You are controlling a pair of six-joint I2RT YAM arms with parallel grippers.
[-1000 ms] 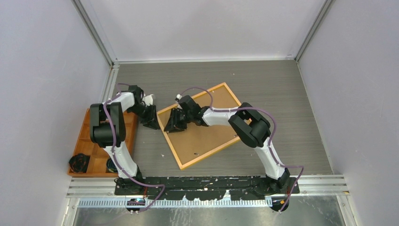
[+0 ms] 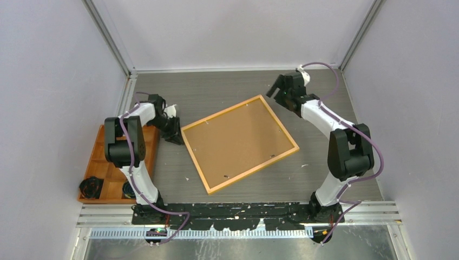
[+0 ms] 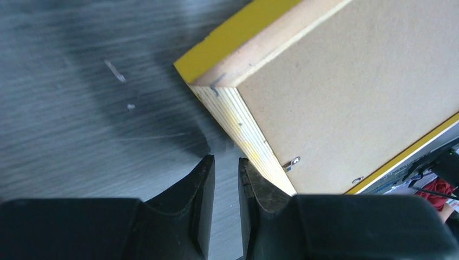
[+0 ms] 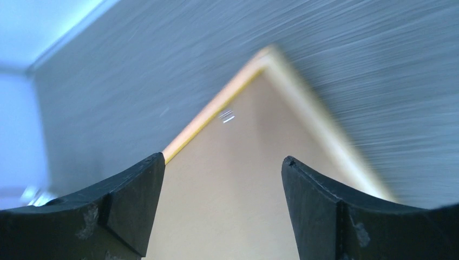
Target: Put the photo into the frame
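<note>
The wooden frame lies slanted on the table, its brown backing board inside the rim and small metal tabs along the edges. No photo can be made out. Beside the frame's left corner is my left gripper, its fingers part open with a gap between them; one fingertip overlaps the frame's edge in the left wrist view, and whether it touches cannot be told. My right gripper is wide open with nothing between its fingers, near the frame's far right corner and above the table in a blurred view.
An orange wooden box with rolled dark cables stands at the left under the left arm. White walls enclose the table on the sides and back. Bare table lies to the frame's right and behind it.
My right arm has swung from the frame's left edge to beyond its far right corner, uncovering the backing board. The left arm and the frame have hardly moved.
</note>
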